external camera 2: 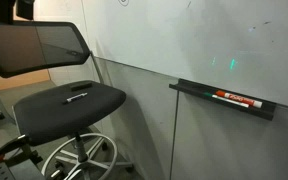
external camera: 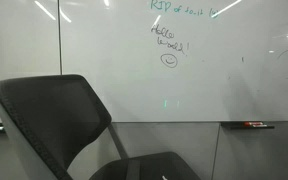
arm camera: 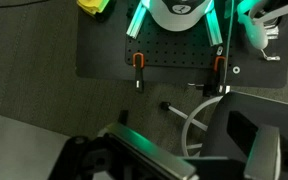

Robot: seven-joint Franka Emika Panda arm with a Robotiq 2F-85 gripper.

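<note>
In the wrist view my gripper shows at the bottom edge, its two dark fingers well apart and nothing visible between them. Beneath it are grey floor and part of a black chair. In exterior view 2 the office chair (external camera 2: 54, 112) stands beside the wall, and a small marker-like item (external camera 2: 76, 98) lies on its seat. A dark shape at the top left of that view may be part of the gripper; it is cut off. Exterior view 1 shows the chair's mesh back (external camera: 54, 120) close up.
A whiteboard (external camera: 124, 75) with handwriting covers the wall. Its tray (external camera 2: 199, 90) carries a red-and-white marker (external camera 2: 239, 100). In the wrist view, the robot's black table (arm camera: 104, 60) has two orange clamps and a yellow item (arm camera: 92, 4) at its edge. Floor lies open at left.
</note>
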